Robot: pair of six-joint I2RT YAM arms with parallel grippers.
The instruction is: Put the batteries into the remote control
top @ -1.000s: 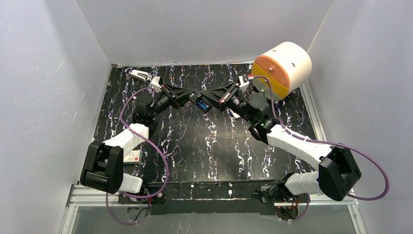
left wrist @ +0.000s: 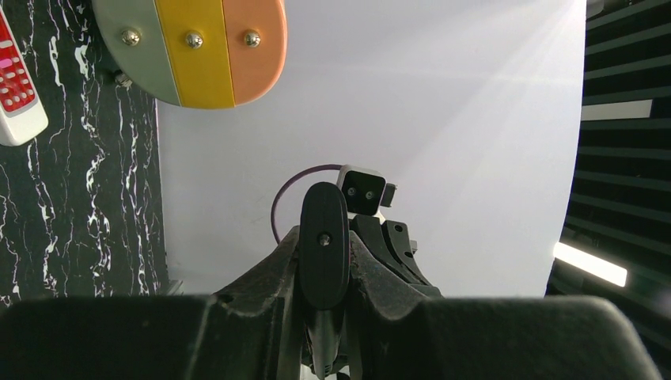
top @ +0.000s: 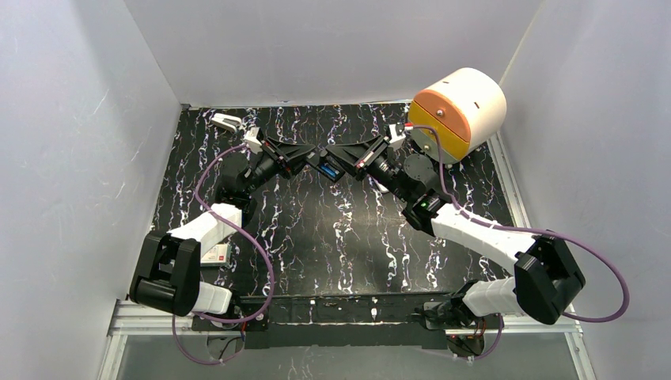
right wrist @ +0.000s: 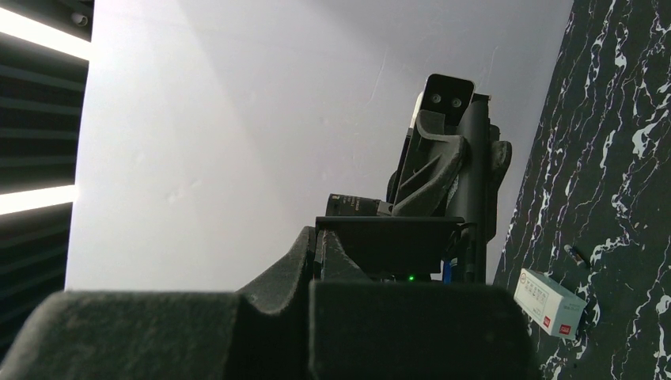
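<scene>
Both grippers meet in mid-air above the table's middle around a dark remote body (top: 328,170) with a blue battery showing in it. My left gripper (top: 309,156) is shut on this remote; in the left wrist view its dark end fills the lower middle. My right gripper (top: 332,155) is shut at the same body, though what exactly it grips is hidden. The right wrist view shows a dark casing with a blue strip (right wrist: 447,270) just beyond the fingers. A loose battery (right wrist: 575,256) lies on the table near a white box (right wrist: 548,303).
A rounded box with coloured drawers (top: 456,111) stands back right, a white remote with red face (left wrist: 16,95) near it. A white object (top: 225,121) lies back left. The marble table's front middle (top: 344,253) is clear.
Almost nothing differs: the right arm has shifted very slightly, and both grippers stay at the held body.
</scene>
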